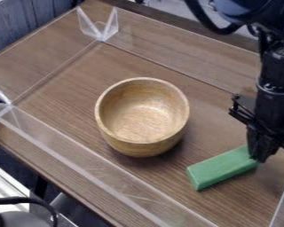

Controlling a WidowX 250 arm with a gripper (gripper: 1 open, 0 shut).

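Observation:
A green rectangular block [216, 168] lies flat on the wooden table in the lower right. My black gripper [257, 154] is low at the block's upper right end, its tips at or against that end; it looks shut, and whether anything is between the fingers is hard to see. A round wooden bowl [141, 115] sits left of the block.
The table [79, 71] is open left of and behind the bowl. Clear plastic pieces stand at the back left and along the left edge. A black cable shows at the lower left, beyond the table.

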